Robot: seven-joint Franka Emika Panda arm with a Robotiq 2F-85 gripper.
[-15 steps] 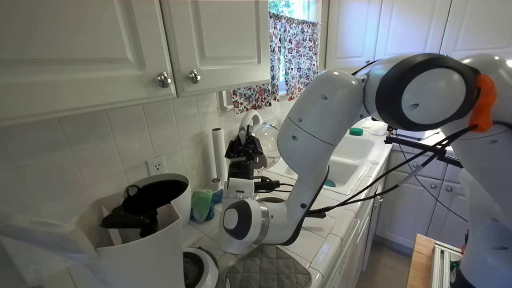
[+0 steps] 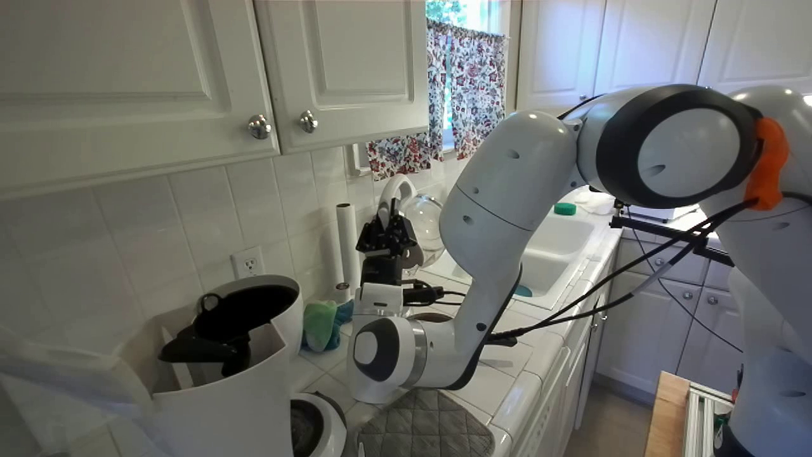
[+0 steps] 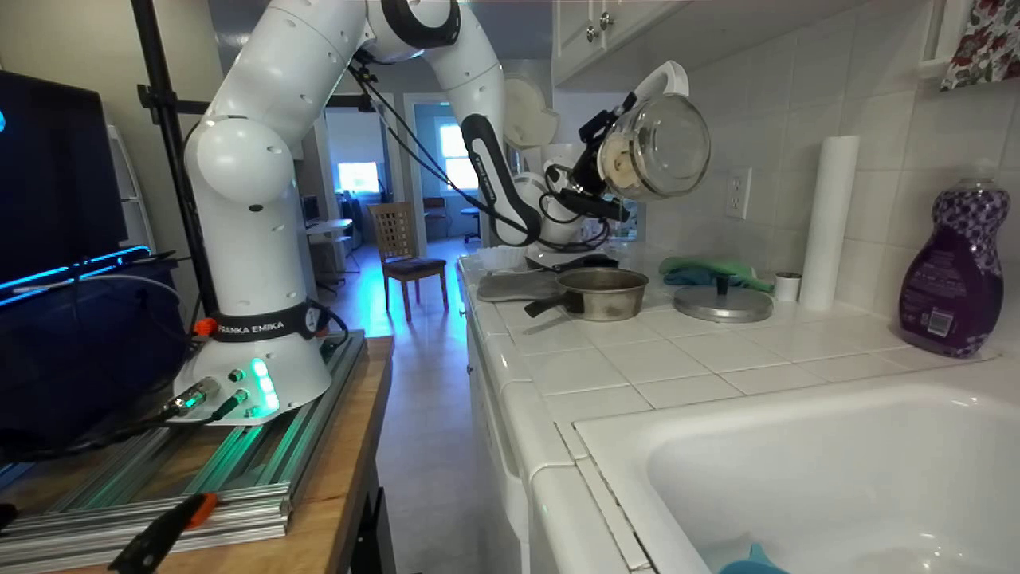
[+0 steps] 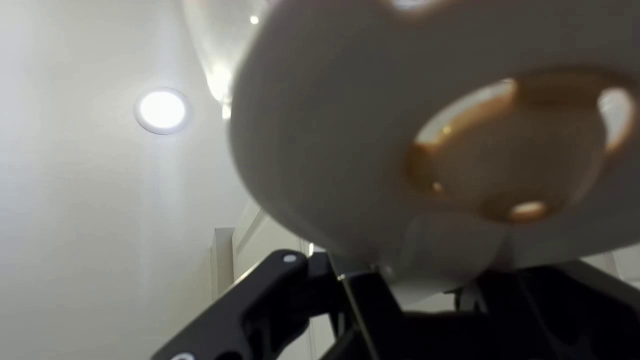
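A clear glass carafe (image 3: 669,151) with a white handle (image 3: 666,78) hangs above the counter, tilted far over on its side. My gripper (image 3: 604,124) is shut on the carafe's white handle. In exterior view 1 the gripper (image 2: 387,221) points up, with the glass carafe (image 2: 424,221) just to its right. Close up in the wrist view, the carafe (image 4: 336,138) fills the upper right and shows brownish marks; black fingers (image 4: 282,288) reach in below it. The fingers' exact contact is partly hidden. Under the arm stands a metal pot (image 3: 612,296).
On the counter are a pot lid (image 3: 723,301), a paper roll (image 3: 830,225), a green cloth (image 3: 708,269) and a quilted grey mat (image 2: 426,426). A white coffee maker (image 2: 228,411) stands at the left. The sink (image 3: 822,459) lies beyond the white tiles; a purple bottle (image 3: 951,273) stands behind it.
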